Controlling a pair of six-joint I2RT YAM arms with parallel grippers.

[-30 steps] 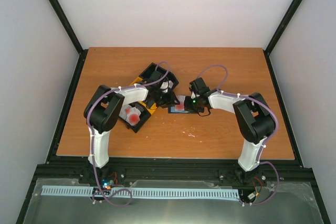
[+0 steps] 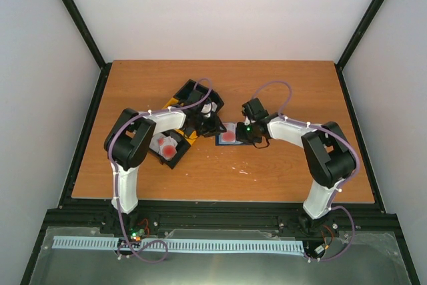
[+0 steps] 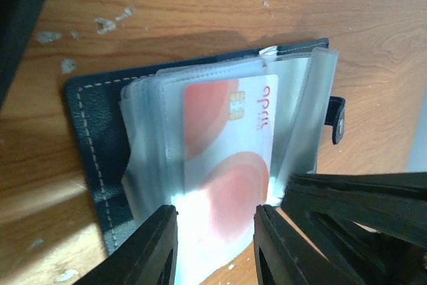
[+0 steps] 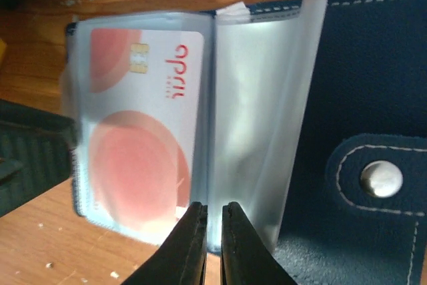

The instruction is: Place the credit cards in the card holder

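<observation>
The dark blue card holder (image 4: 373, 65) lies spread on the table, its clear sleeves fanned out. A white card with pink circles (image 3: 230, 165) rests flat at a clear sleeve (image 4: 208, 51) on the holder's left part; its upper part looks covered by the plastic. My left gripper is open over the card's lower part, fingers apart and nothing gripped. To the right, my right gripper is slightly open, with a narrow gap between its fingertips. It stands by the sleeve's lower edge, beside the card. In the top view, both grippers flank the holder (image 2: 228, 142).
Left of the holder stands a black tray (image 2: 172, 164) with a yellow-orange part (image 2: 189, 140). More pink-and-white cards (image 2: 164, 146) lie in it, partly under my left arm. The front and back of the table (image 2: 267, 178) are clear.
More of the pink-and-white card shows between the grippers in the top view. My right arm has shifted slightly to the right. The left arm has barely moved.
</observation>
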